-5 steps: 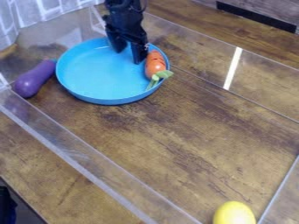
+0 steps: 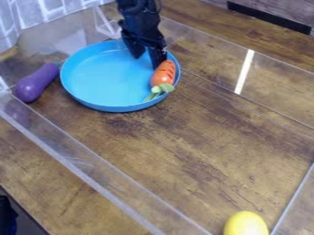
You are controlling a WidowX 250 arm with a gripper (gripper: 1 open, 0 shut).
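My dark gripper (image 2: 145, 44) reaches down from the top over the back of a blue round tray (image 2: 105, 78). An orange toy carrot (image 2: 163, 75) with a pale green top lies at the tray's right side, just below the gripper. The fingers are dark and small, so whether they are open or shut on anything is unclear.
A purple eggplant (image 2: 37, 83) lies left of the tray. A yellow lemon-like object (image 2: 245, 223) sits at the bottom right. Clear plastic edges run across the wooden surface (image 2: 172, 156), whose middle and right are mostly free.
The carrot's green top has shifted left, further into the tray. The gripper has moved only slightly.
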